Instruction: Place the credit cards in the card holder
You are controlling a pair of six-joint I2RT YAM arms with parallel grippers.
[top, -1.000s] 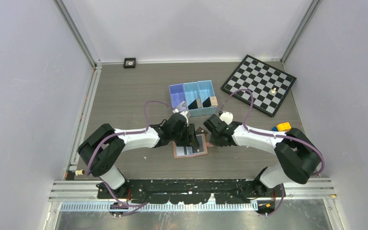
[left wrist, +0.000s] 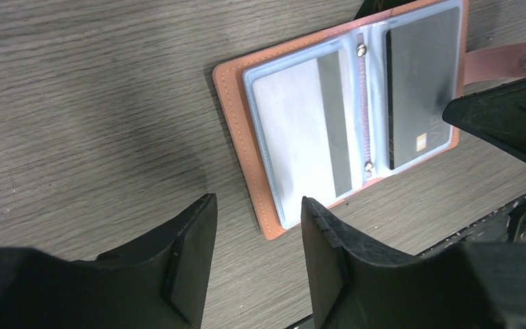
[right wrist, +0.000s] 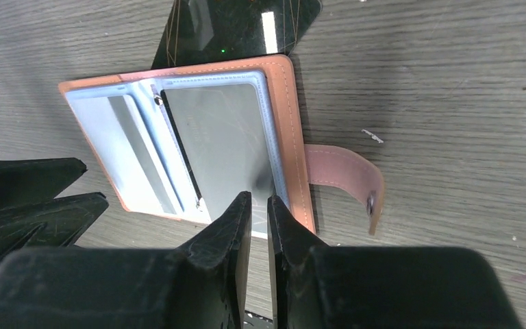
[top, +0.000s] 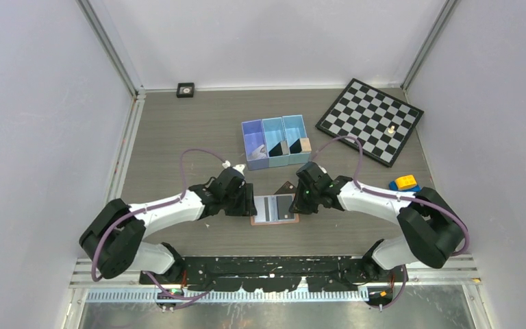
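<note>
The open tan card holder (top: 269, 209) lies between my grippers, with pale blue sleeves, a white insert on the left and a grey card (left wrist: 418, 82) in the right sleeve. A dark card (right wrist: 229, 27) lies just beyond its upper edge. My left gripper stands part open beside the holder's left end, nothing visible between its fingers. My right gripper is over the right sleeve, fingertips slightly apart at the grey card; whether anything is between them I cannot tell.
A blue three-compartment tray (top: 274, 127) with cards stands behind the holder. A chessboard (top: 370, 116), a yellow-and-blue toy (top: 405, 183) and a small black box (top: 185, 90) lie farther off. The table's left side is clear.
My left gripper has moved left, off the holder's middle to its left end. The right gripper came in over the holder's right part.
</note>
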